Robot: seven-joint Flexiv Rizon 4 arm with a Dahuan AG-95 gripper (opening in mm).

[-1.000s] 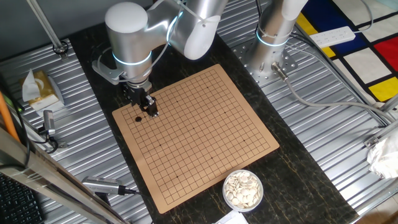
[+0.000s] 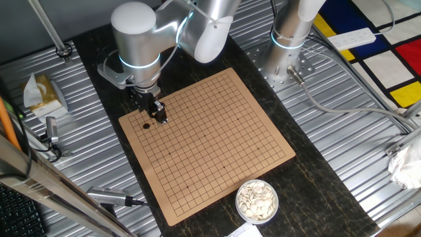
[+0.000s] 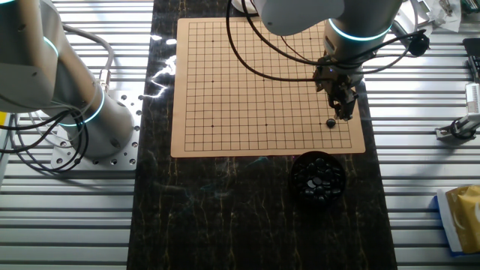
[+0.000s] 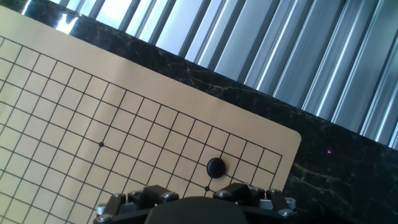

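Observation:
A tan board (image 2: pixel 204 151) with a black grid lies on the dark tabletop. One black stone (image 4: pixel 216 168) rests on it near a corner; it also shows as a dark dot on the board (image 3: pixel 330 123) in exterior view 2. My gripper (image 2: pixel 160 117) hangs over that same corner region, beside the stone and apart from it. In the wrist view the two sides of the gripper show at the bottom edge, below the stone. The fingertips are too small and dark to tell how the fingers stand. No stone shows in them.
A black bowl of black stones (image 3: pixel 318 178) stands just off one board edge. White stones fill a clear round bowl (image 2: pixel 257 201) by the opposite edge. A tissue box (image 2: pixel 45 99) and a small camera (image 2: pixel 108 195) stand beside the table. Most of the board is bare.

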